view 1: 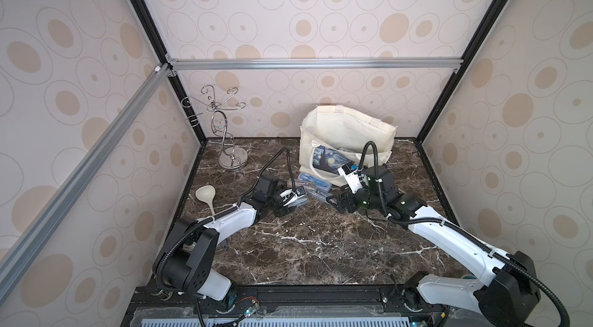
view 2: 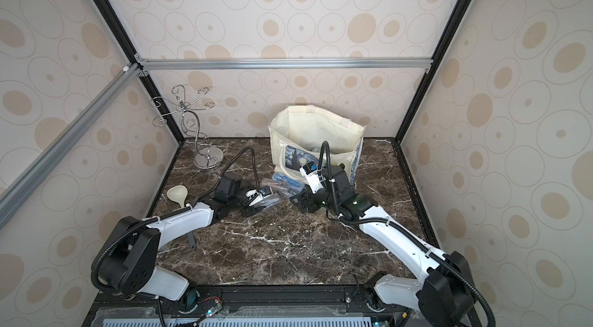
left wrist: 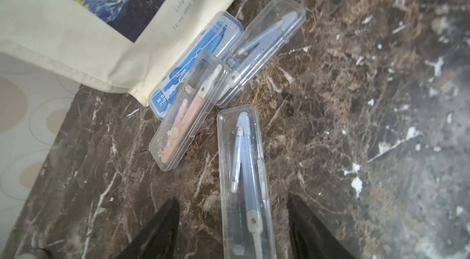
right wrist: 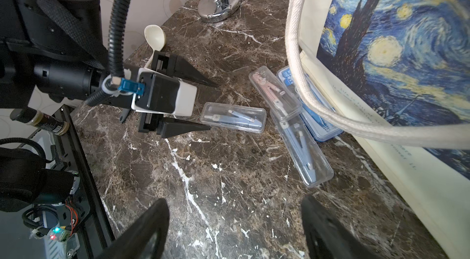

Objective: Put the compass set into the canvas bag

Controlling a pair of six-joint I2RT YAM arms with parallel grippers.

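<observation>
A clear case with a light blue compass set (left wrist: 247, 175) lies on the table, its near end reaching between the spread fingers of my left gripper. In the right wrist view the left fingers (right wrist: 188, 127) stand apart at one end of this case (right wrist: 235, 116). Closer to the bag lie a pink compass case (left wrist: 188, 112), a dark blue-backed case (left wrist: 195, 60) and another light blue case (left wrist: 269, 38), partly overlapping. The cream canvas bag (view 1: 315, 118) stands upright behind them, mouth open upward. My right gripper is open above bare table, nothing between its fingers.
A metal swirl stand (view 1: 233, 157) stands at the back left. A pale ladle (view 1: 205, 193) lies beside the left arm. The bag's rope handle (right wrist: 293, 38) hangs over its front. The front middle of the table is clear.
</observation>
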